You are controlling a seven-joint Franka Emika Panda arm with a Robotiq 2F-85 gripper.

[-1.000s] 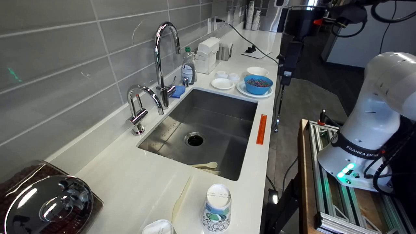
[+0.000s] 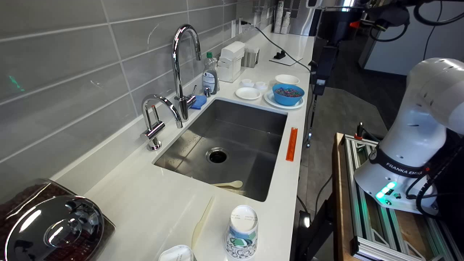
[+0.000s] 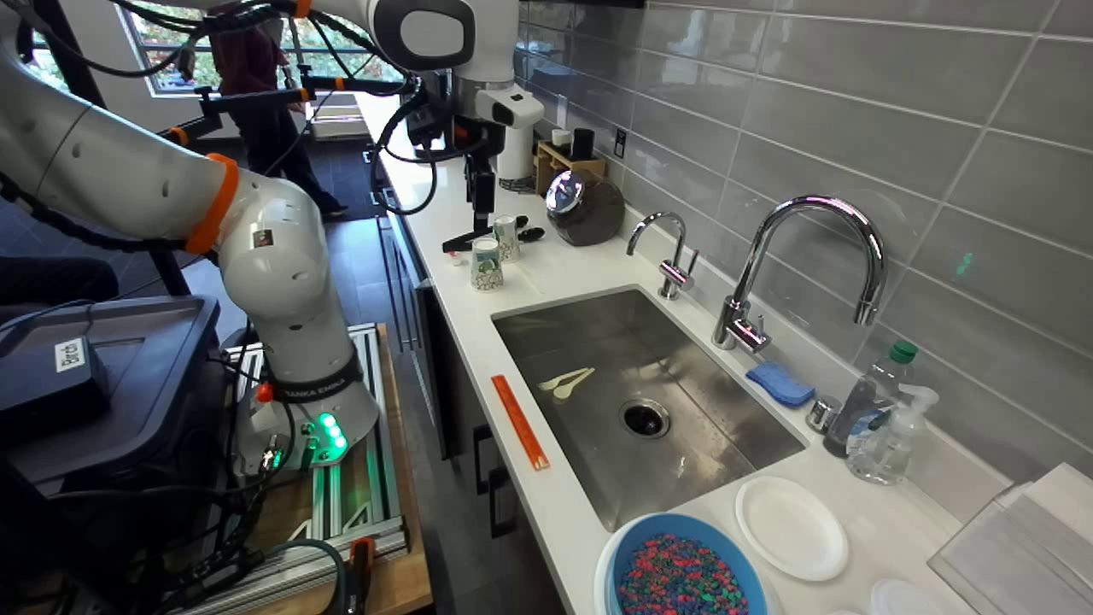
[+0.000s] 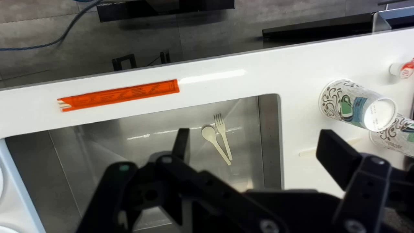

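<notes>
My gripper stands open in the wrist view, its two black fingers wide apart and nothing between them. Beyond the gap lies the sink (image 4: 270, 136), holding a pale spoon (image 4: 210, 134) and a pale fork (image 4: 221, 127). On the counter rest a pale knife (image 2: 201, 225) and an orange chopstick packet (image 4: 120, 95), which lies along the front edge of the sink. Two patterned paper cups stand upside down at the near end in exterior view 1, one of them a cup (image 2: 241, 235) beside the knife. Exterior view 1 does show the gripper, hanging at the top of the frame.
A chrome tap (image 2: 179, 71) and a smaller tap (image 2: 152, 126) rise behind the sink. A blue bowl (image 2: 287, 96) of coloured bits, white plates and a soap bottle (image 2: 210, 76) stand at the far end. A lidded dark container (image 2: 56, 232) sits near the wall. Counter left of the sink is mostly bare.
</notes>
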